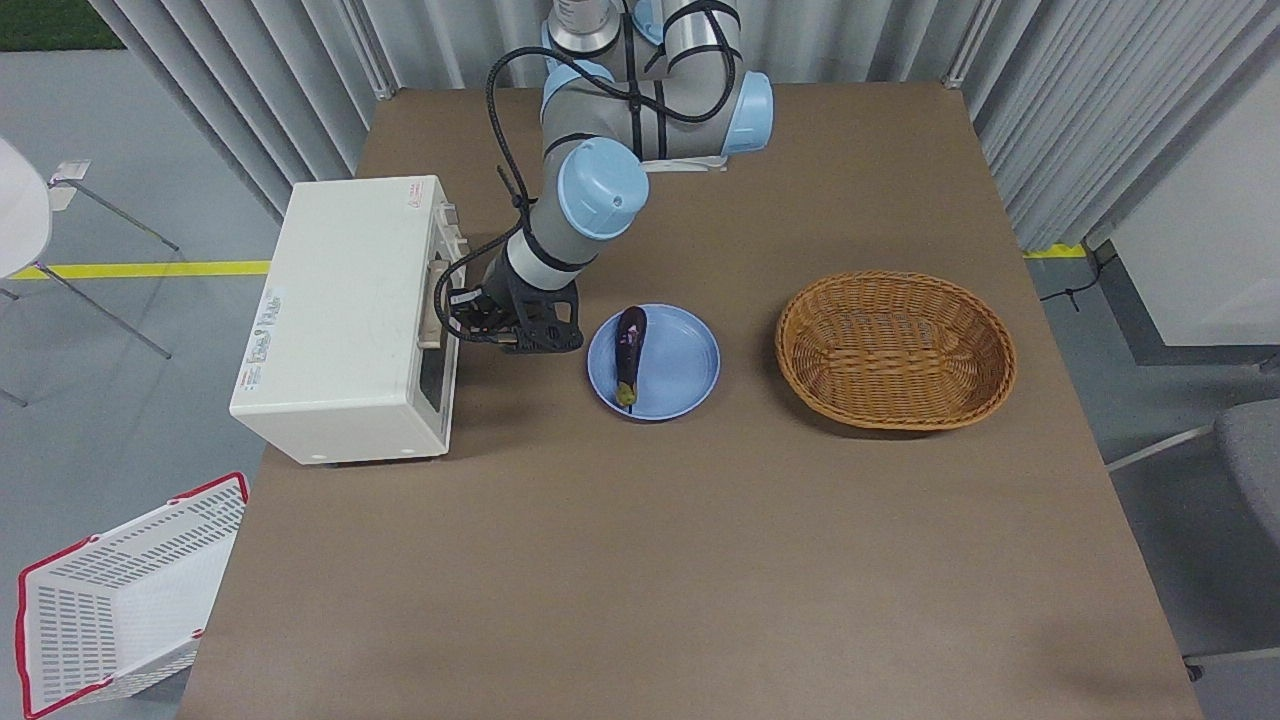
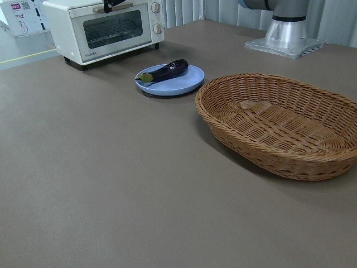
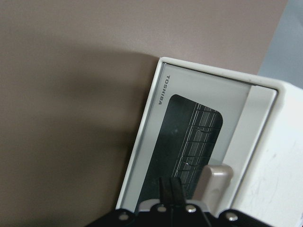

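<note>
A white Toshiba toaster oven (image 1: 332, 312) stands on the left of the table, its glass door (image 2: 112, 32) upright in its front. My gripper is at the handle (image 3: 212, 184) of that door, seen from above in the wrist view, fingers close together; whether anything is between them is hidden. In the front view it sits just in front of the oven. Right of the oven a blue plate (image 1: 686, 364) holds an eggplant (image 1: 630, 348).
An oval wicker basket (image 1: 894, 348) sits to the right of the plate. The near half of the table (image 1: 708, 564) is clear. A white plastic basket (image 1: 132, 594) is beside the table at lower left.
</note>
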